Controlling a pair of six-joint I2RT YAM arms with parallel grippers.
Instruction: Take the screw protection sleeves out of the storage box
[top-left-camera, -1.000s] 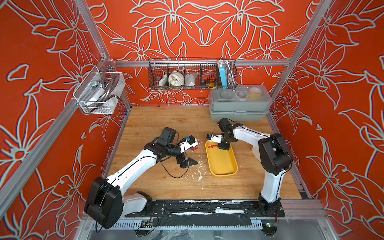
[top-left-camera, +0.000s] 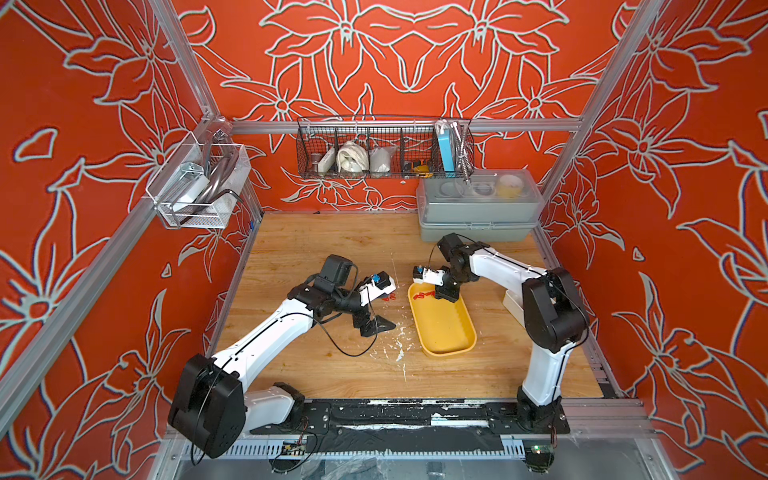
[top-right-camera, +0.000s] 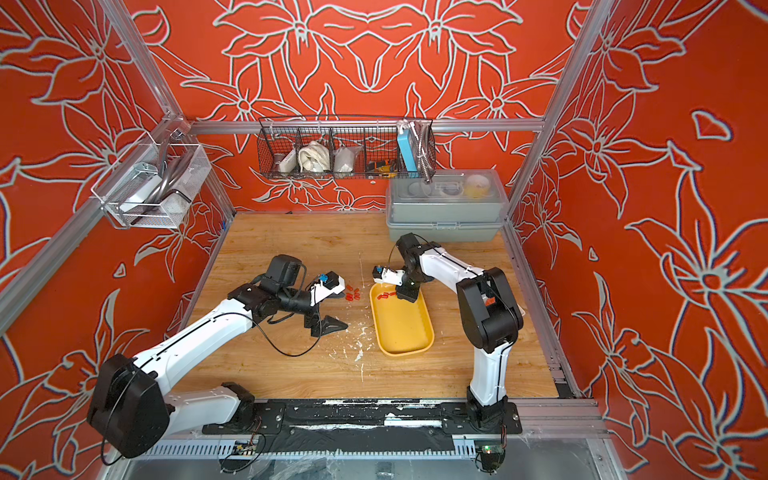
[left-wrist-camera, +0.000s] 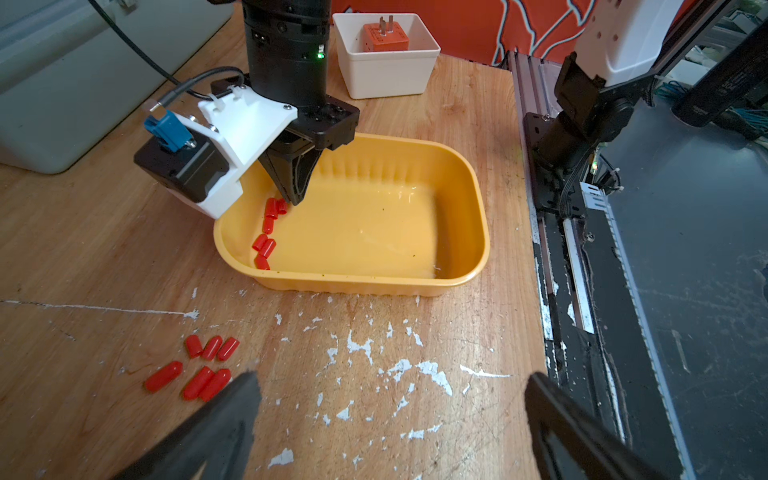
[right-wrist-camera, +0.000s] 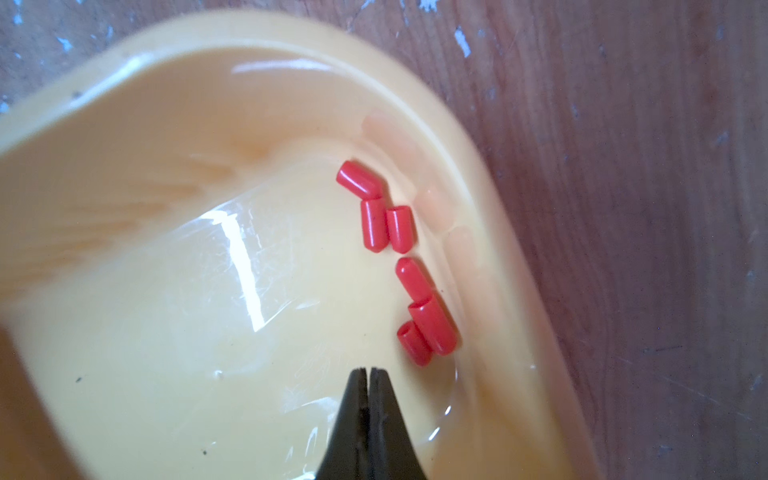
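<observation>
Several red sleeves (right-wrist-camera: 388, 225) lie in a line along the end wall of the yellow storage box (left-wrist-camera: 368, 281). My right gripper is over the box floor, its fingertips pressed together with nothing between them. Just beyond those tips lies the nearest sleeve (right-wrist-camera: 413, 344), touching a larger sleeve (right-wrist-camera: 434, 325). Outside the box, more red sleeves (left-wrist-camera: 212, 348) rest on the wooden table in two loose groups. In the left wrist view my left gripper stands wide open above bare table, its fingers apart and empty.
A white bin (left-wrist-camera: 400, 76) holding an orange plug stands beyond the box. A large grey lidded container (top-left-camera: 480, 208) sits at the back. Worn table surface (left-wrist-camera: 360, 376) is free between the box and the left gripper.
My right gripper's fingers closed by the red sleeves in the yellow storage box without catching one. The right gripper has risen slightly. The box has shifted slightly. The left arm is still.
</observation>
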